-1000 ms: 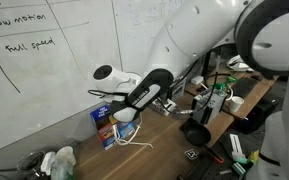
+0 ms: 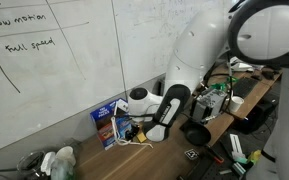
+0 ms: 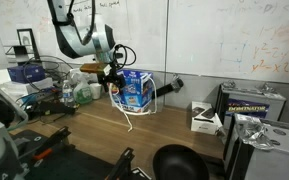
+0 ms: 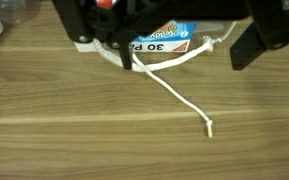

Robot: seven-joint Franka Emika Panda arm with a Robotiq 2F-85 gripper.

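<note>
A white rope (image 4: pixel 176 92) lies loosely on the wooden table in the wrist view, its knotted tail stretched out in front of the gripper. Behind the rope is a blue box (image 4: pixel 174 38) with printed lettering, which stands upright by the whiteboard as a blue carton (image 3: pixel 137 88) in exterior view 2. My gripper hangs over the rope with its dark fingers spread wide and nothing gripped. In exterior view 1 the gripper (image 2: pixel 136 136) is low, right of the box, partly hiding the rope.
A black pan (image 3: pixel 179 160) sits toward the front. Silver appliances (image 3: pixel 264 150) stand at the right, and a small white box (image 3: pixel 206 118) lies near the wall. Bottles and jars (image 2: pixel 62 162) crowd the left end. Bare wood lies between box and pan.
My arm has come down toward the table in front of the blue box, now covering part of the rope in exterior view 1. Box and pan appear unmoved.
</note>
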